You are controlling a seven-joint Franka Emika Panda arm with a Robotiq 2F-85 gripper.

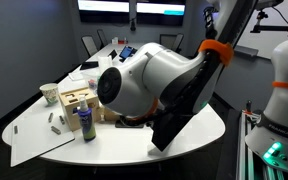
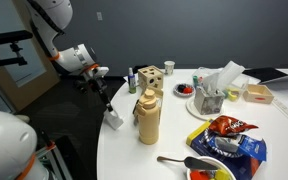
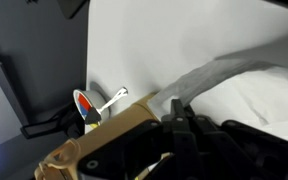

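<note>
Thin white tissue spreads out from the tips of my gripper in the wrist view, and the gripper looks shut on it. In the second exterior view the tissue hangs crumpled just under the gripper, over the left edge side of the white table. From the first exterior view, my gripper is low over the table's near right part, and the arm covers much of what lies behind it.
A tan bottle-like container stands right of the gripper. Farther off are a tissue box, a wooden block box, snack bags and a bowl with a dark spatula. A blue bottle stands near the table's edge.
</note>
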